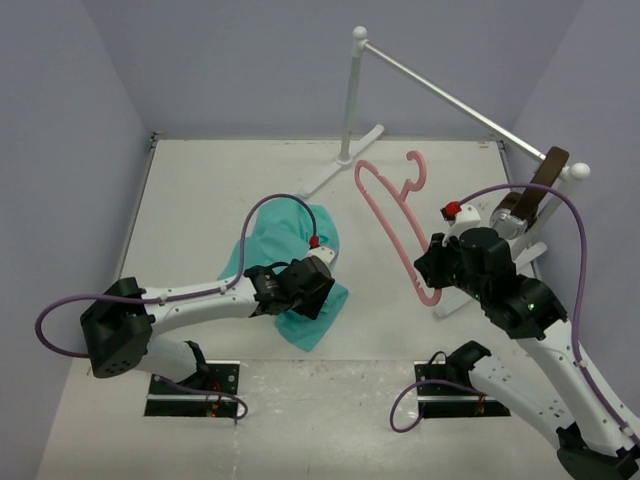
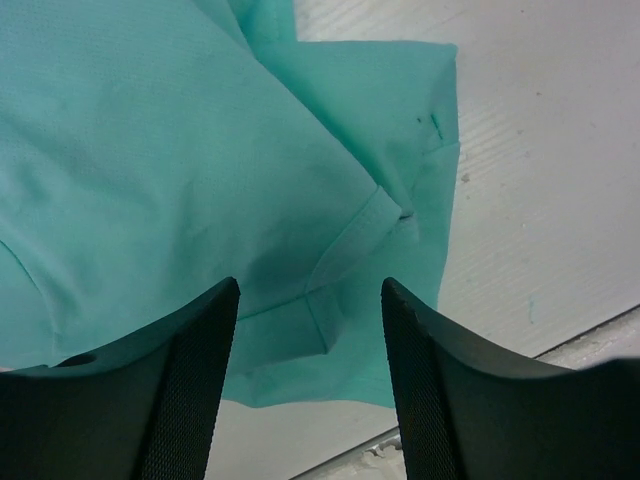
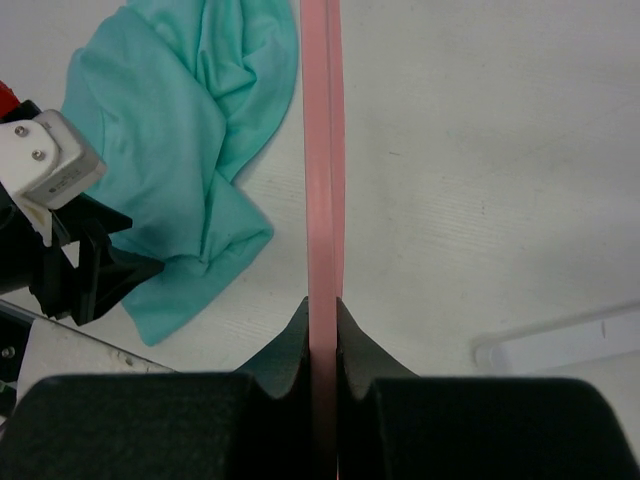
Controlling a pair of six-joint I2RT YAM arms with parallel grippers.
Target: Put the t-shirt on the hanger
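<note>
A teal t-shirt (image 1: 285, 235) lies crumpled on the table, left of centre. Over its near right part hovers my left gripper (image 1: 322, 300). In the left wrist view, the fingers (image 2: 190, 370) stand wide apart above the folded hem of the t-shirt (image 2: 250, 200), with no cloth gripped. A pink hanger (image 1: 385, 210) is held up, tilted, to the right of the shirt. My right gripper (image 1: 428, 265) is shut on its bar; in the right wrist view the pink hanger (image 3: 322, 200) runs between the fingertips.
A white rack with a top rail (image 1: 450, 98) spans the back right. Its feet (image 1: 345, 160) rest on the table. A brown strap (image 1: 540, 185) hangs at the rail's right end. Bare table (image 1: 180, 200) shows left of the shirt.
</note>
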